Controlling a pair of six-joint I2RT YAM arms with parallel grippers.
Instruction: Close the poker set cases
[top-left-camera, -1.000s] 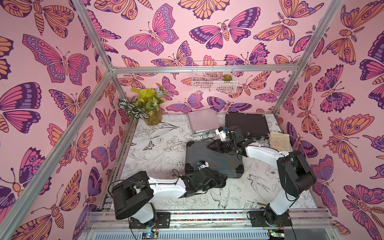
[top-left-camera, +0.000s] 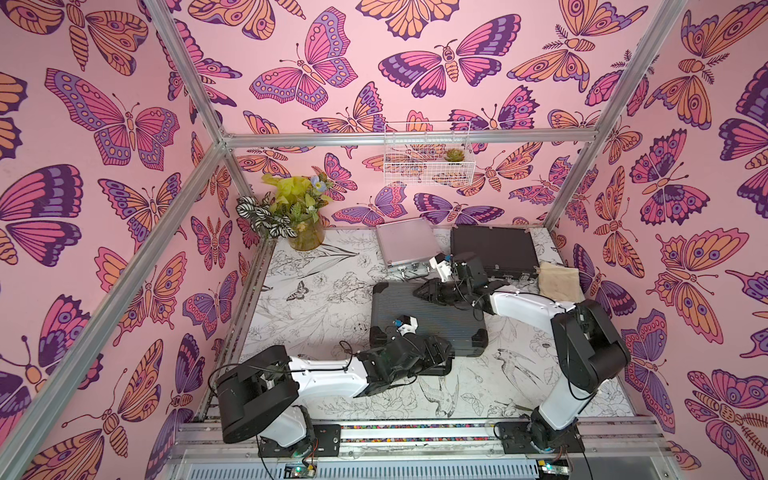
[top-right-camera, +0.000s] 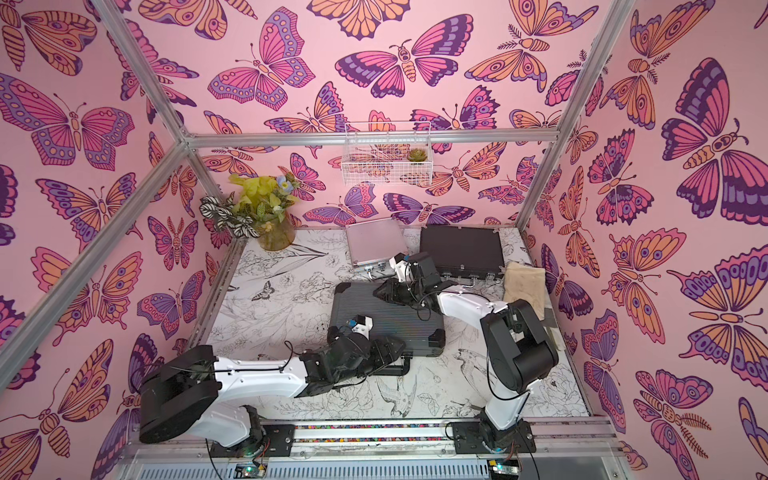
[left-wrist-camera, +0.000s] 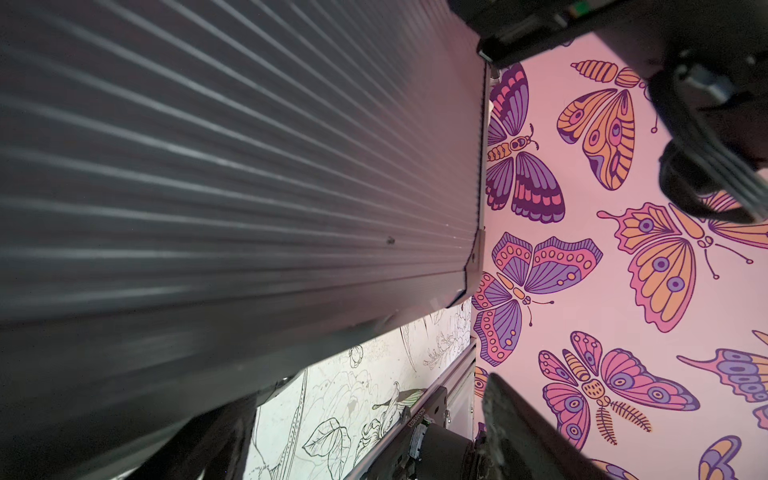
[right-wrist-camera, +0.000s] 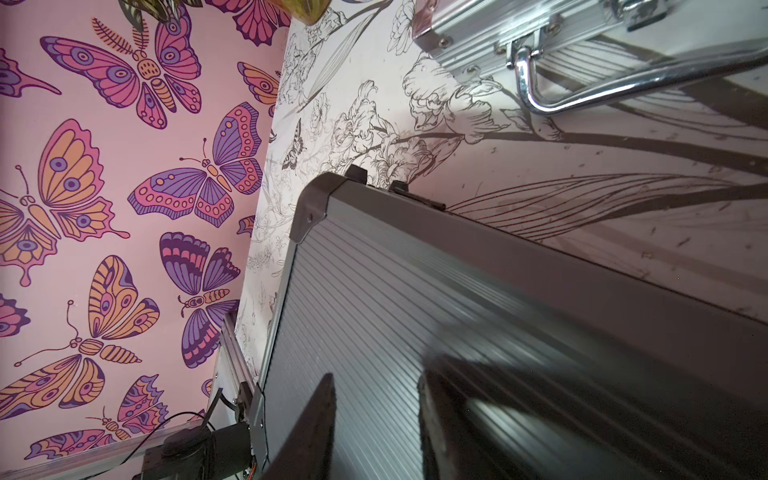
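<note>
The ribbed dark-grey case (top-left-camera: 392, 308) lies flat mid-table with its lid down. My left gripper is open at its front side, near the handle; its fingers (left-wrist-camera: 524, 436) stand wide apart, and the case's ridged lid (left-wrist-camera: 240, 184) fills much of the left wrist view. Over the lid's back part is my right gripper, partly open, with only the ridged surface visible behind the gap. Whether its fingers touch the lid I cannot tell. Two more cases, one silver-pink (top-left-camera: 406, 242) and one dark brown (top-left-camera: 496, 249), lie with lids down at the back.
A vase with yellow flowers (top-left-camera: 304, 232) stands at the back left. At the right, beside the brown case, lies a beige cloth (top-left-camera: 560, 282). A wire basket (top-left-camera: 428, 173) hangs on the back wall. The table's left part is clear.
My left arm has drawn slightly left, with its gripper still by the case's front edge. The right arm and all three cases look unmoved.
</note>
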